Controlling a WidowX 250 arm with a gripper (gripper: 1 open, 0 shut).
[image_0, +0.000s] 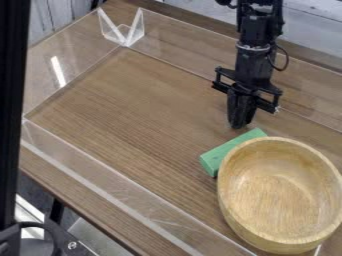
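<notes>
My black gripper (242, 118) points down low over the wooden table at the upper right, shut, with nothing visible between its fingers. Just below it on the table lies a green rectangular object (218, 159), partly covered by a large tan bowl (278, 200) at the lower right.
A small clear V-shaped plastic piece (122, 30) stands at the back left. The left and middle of the wooden table (120, 120) are clear. Clear edging runs along its sides, and dark equipment sits at the far left.
</notes>
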